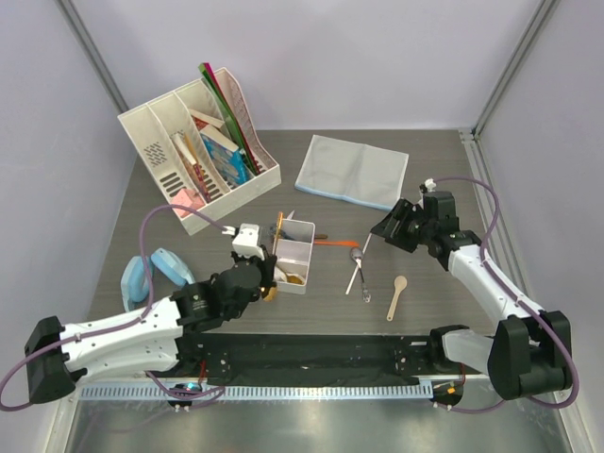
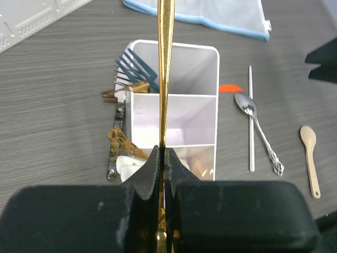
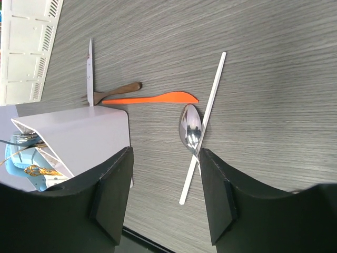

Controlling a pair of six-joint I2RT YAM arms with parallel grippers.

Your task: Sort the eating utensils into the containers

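Note:
My left gripper is shut on a gold utensil (image 2: pixel 165 63), which stands upright over a white three-compartment container (image 2: pixel 175 118); blue, metal and brown utensils are in or beside its left. My right gripper is open above a silver spoon (image 3: pixel 189 128), which lies across a white chopstick (image 3: pixel 215 84). An orange knife (image 3: pixel 171 97) and a brown fork (image 3: pixel 125 89) lie to the right of the container. A wooden spoon (image 2: pixel 307 138) lies at the right.
A white organizer (image 1: pixel 233 200) with books fills the back left. A folded cloth (image 1: pixel 351 171) lies at the back. Blue headphones (image 1: pixel 137 278) rest at the left.

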